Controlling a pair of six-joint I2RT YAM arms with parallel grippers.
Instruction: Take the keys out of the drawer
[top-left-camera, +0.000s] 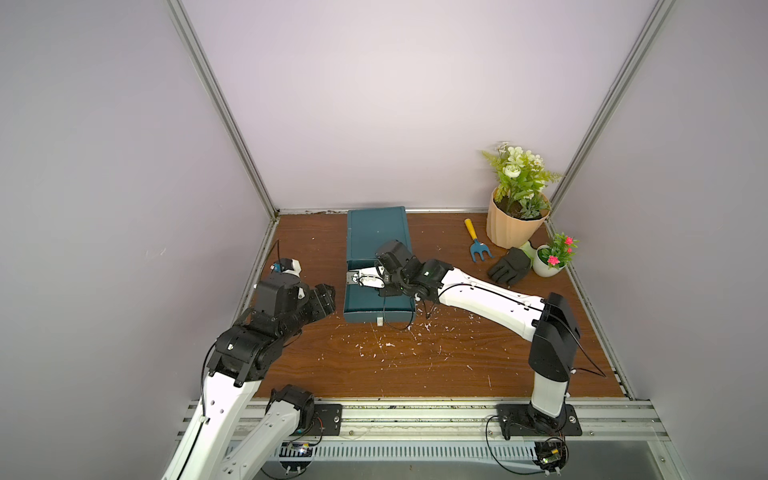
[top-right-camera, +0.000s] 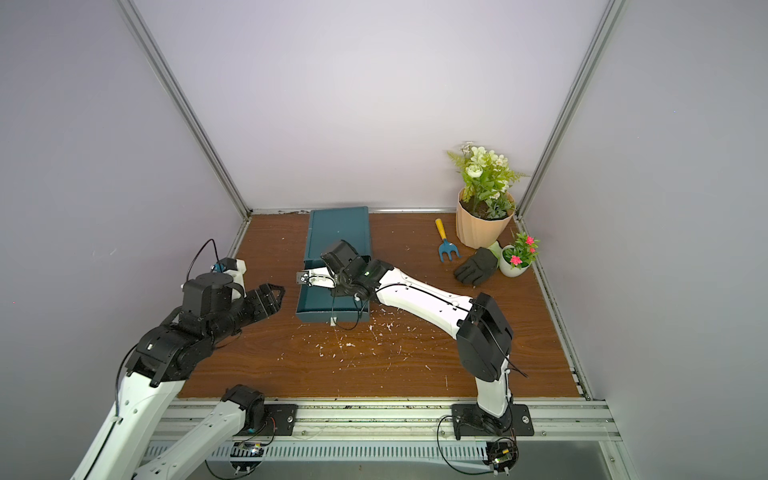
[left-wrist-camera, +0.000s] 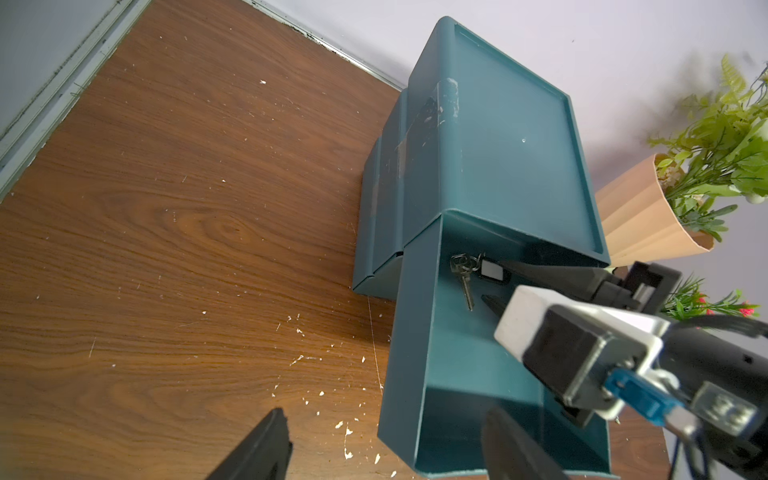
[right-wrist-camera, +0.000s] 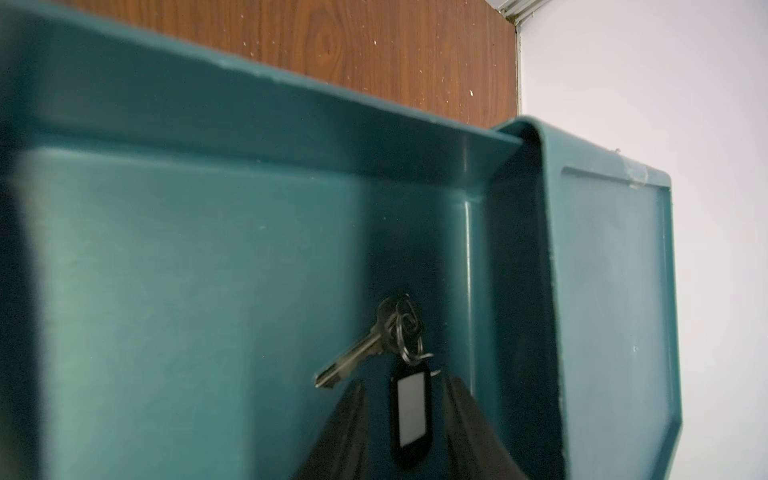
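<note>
Inside the open teal drawer (right-wrist-camera: 200, 264) lie the keys (right-wrist-camera: 360, 352) on a ring, with a black tag (right-wrist-camera: 412, 408), at the end by the cabinet (left-wrist-camera: 512, 136). My right gripper reaches into the drawer with open fingers astride the tag, close to it; whether they touch it is unclear. In the left wrist view the keys (left-wrist-camera: 466, 280) show beside the right gripper's fingertips. My left gripper is open over the table left of the drawer, nothing between its fingers.
A large potted plant (top-left-camera: 512, 220), a small flower pot (top-left-camera: 548, 264), a blue-yellow fork (top-left-camera: 478, 244) and a dark glove (top-left-camera: 508, 270) are at the right. The table's left part (left-wrist-camera: 200, 240) is clear apart from small scraps.
</note>
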